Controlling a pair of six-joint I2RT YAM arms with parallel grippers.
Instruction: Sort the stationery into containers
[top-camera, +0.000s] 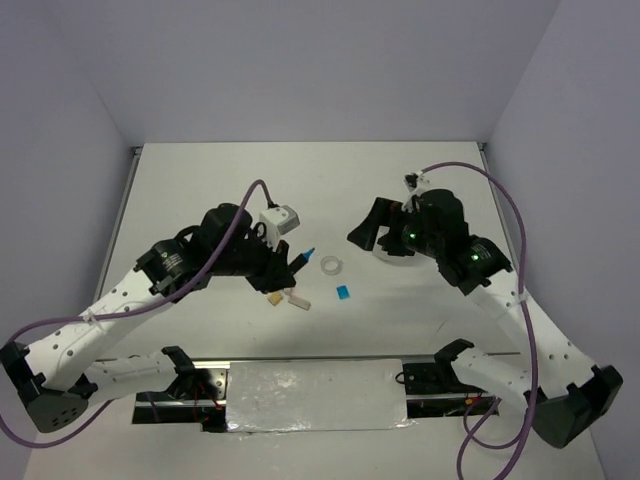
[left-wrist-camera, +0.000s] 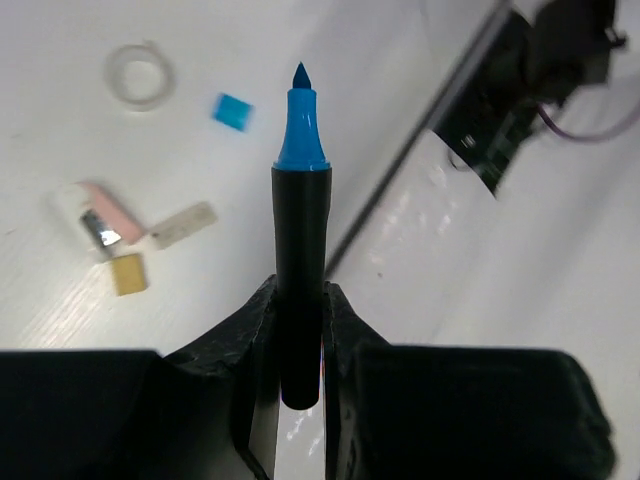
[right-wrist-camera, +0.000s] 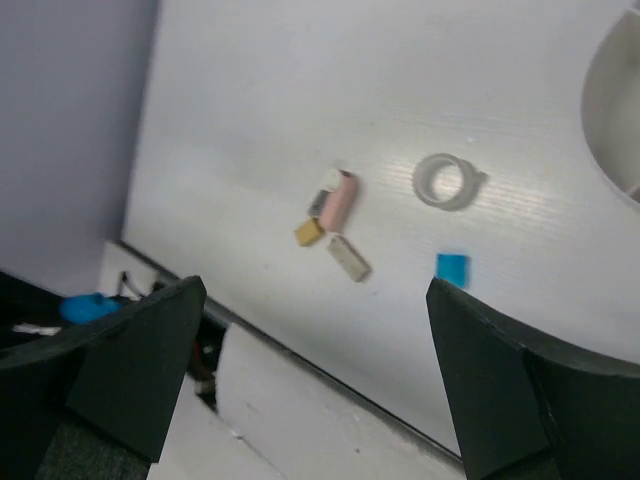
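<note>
My left gripper is shut on a black marker (left-wrist-camera: 300, 230) with a blue tip, held above the table's left-middle. My right gripper stands open and empty, over the right part near a white container (right-wrist-camera: 615, 110). On the table lie a tape roll (right-wrist-camera: 440, 180), a blue block (right-wrist-camera: 452, 269), a yellow block (right-wrist-camera: 309, 231), a pink item (right-wrist-camera: 339, 202), a beige bar (right-wrist-camera: 348, 259) and a small dark-and-white item (left-wrist-camera: 100, 228).
The back and left of the white table (top-camera: 200, 175) are clear. A dark rail runs along the front edge. The right arm partly hides the container in the top view.
</note>
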